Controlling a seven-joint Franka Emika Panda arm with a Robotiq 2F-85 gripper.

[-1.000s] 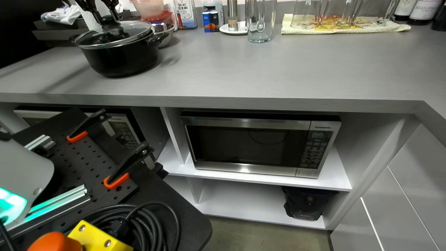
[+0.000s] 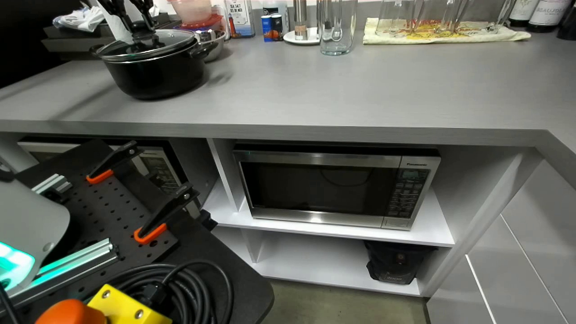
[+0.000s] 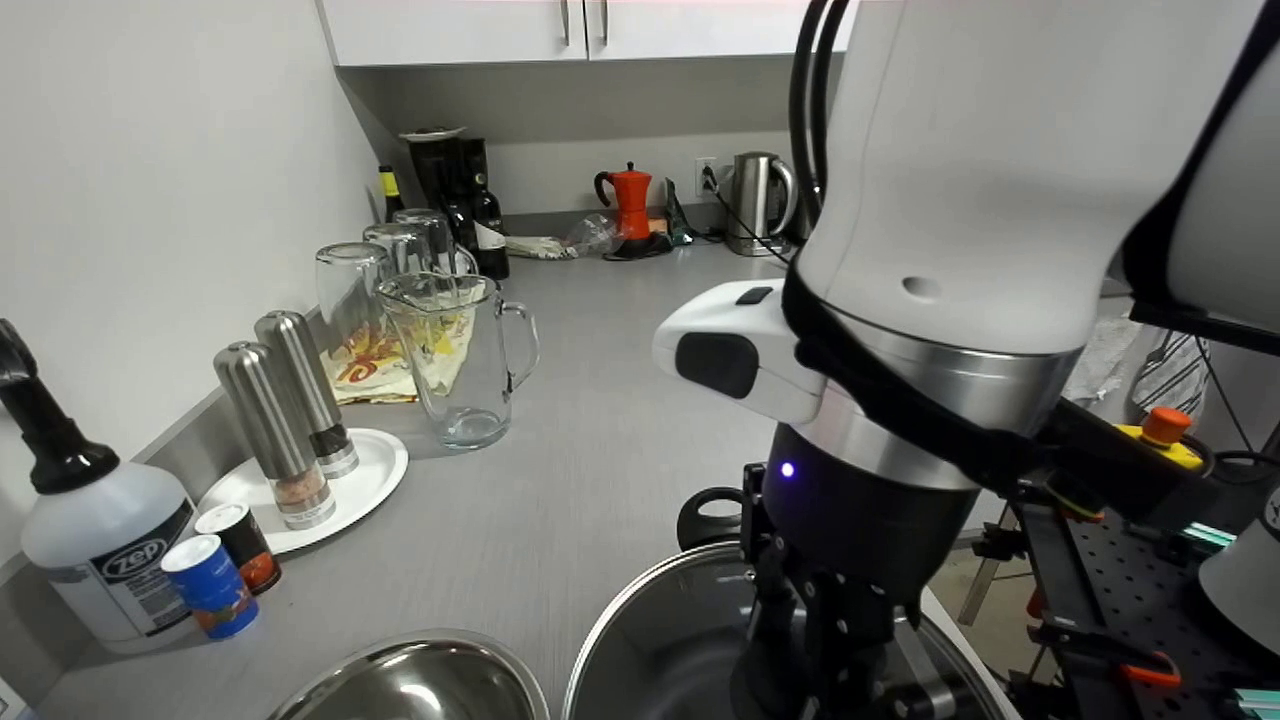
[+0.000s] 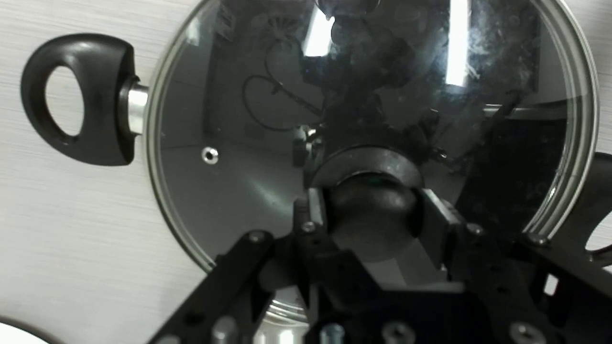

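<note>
A black pot (image 2: 154, 75) stands on the counter at the far left of exterior view 1, its clear glass lid (image 2: 162, 46) resting on top. From above, the wrist view shows the lid's metal rim, a small vent and the pot's black side handles (image 4: 109, 97). The round black lid knob (image 4: 373, 229) sits between the two fingers of my gripper, which is shut on it. Exterior view 2 has the gripper pointing down over the lid, with the knob itself hard to make out among the dark parts.
Beside the pot lies a steel bowl (image 3: 414, 684). A spray bottle (image 3: 108, 540), a plate (image 3: 384, 462) with two grinders and a glass pitcher (image 3: 468, 360) line the wall. The middle of the counter (image 2: 351, 92) is clear. A microwave (image 2: 335, 186) sits underneath.
</note>
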